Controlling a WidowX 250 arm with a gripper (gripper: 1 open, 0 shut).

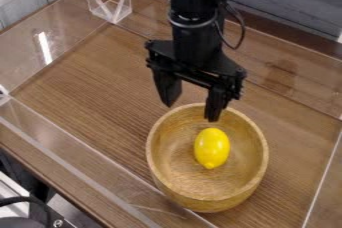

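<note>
A yellow oval object (211, 149) lies in a tan round bowl (181, 177) at the lower middle of the table. My black gripper (198, 102) hangs over the bowl's back edge, its two dark fingers spread apart, above and behind the yellow object. Nothing shows between the fingers.
The wooden table (74, 102) is clear to the left and right of the bowl. A small clear plastic item (107, 5) stands at the back left. A dark object sits at the bottom left corner.
</note>
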